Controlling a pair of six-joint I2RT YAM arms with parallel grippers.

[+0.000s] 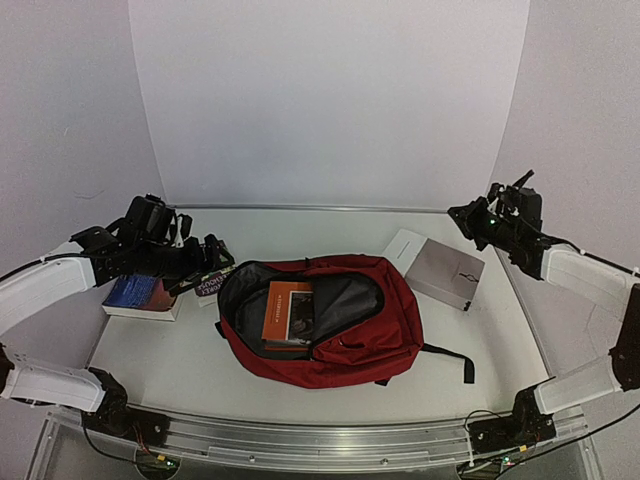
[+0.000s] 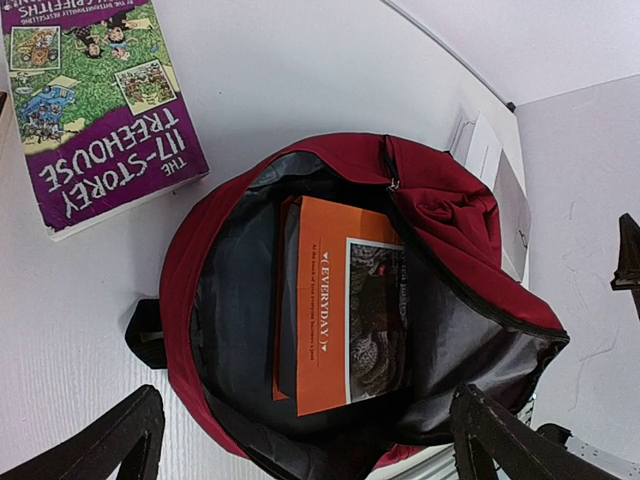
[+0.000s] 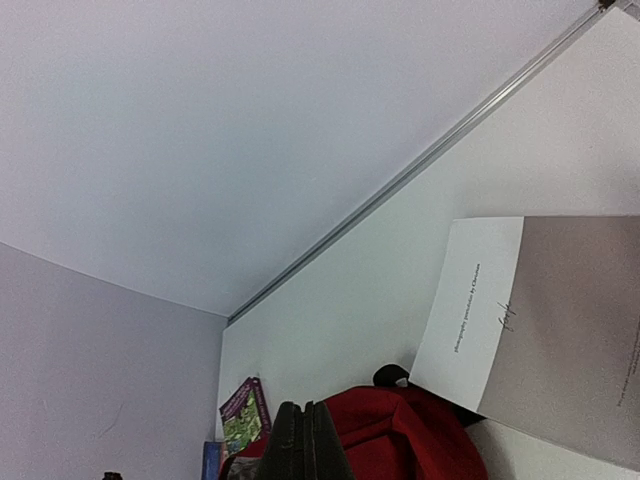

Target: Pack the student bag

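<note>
The red backpack [image 1: 375,350] lies unzipped in the middle of the table, with an orange book [image 2: 325,300] inside its main compartment. Right of the bag, a large grey-and-white book [image 1: 447,272] lies flat. Behind and above it hangs my right gripper [image 1: 456,218], apart from the book; its fingertips meet in the right wrist view with nothing between them. My left gripper stands open above the bag's left side, fingers wide apart and empty. A purple treehouse book [image 2: 110,120] lies left of the bag, partly hidden by the left arm in the top view.
A thick blue book [image 1: 133,296] is at the far left under the left arm. A black strap [image 1: 455,358] trails right from the bag. The table's back middle and front corners are clear; walls close the sides and back.
</note>
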